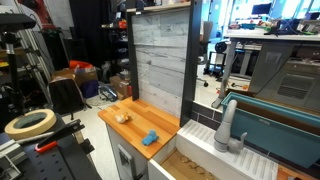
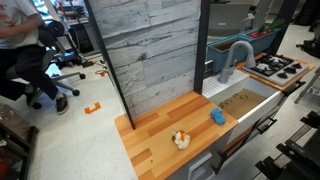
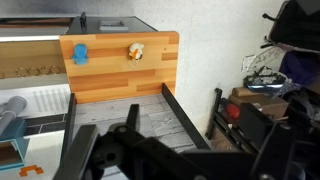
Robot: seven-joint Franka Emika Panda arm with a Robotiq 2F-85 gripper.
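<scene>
On the wooden counter (image 1: 135, 108) lies a blue cloth-like item (image 1: 150, 137). Farther left on that wood sits a small white-and-orange object (image 2: 181, 139), perhaps a toy. From the wrist camera, which sees the scene upside down, the blue item (image 3: 80, 53) and the white-and-orange object (image 3: 136, 51) lie near the top. Dark fingers of my gripper show at the bottom of the wrist view, spread apart. Nothing appears between them, and both counter objects are well away.
A grey faucet (image 1: 228, 125) rises beside an open drawer (image 1: 185, 170). Behind the wood stands a white plank panel (image 2: 160, 60) with black posts. The stove top (image 2: 275, 68) is at the far right. Much of the counter is bare.
</scene>
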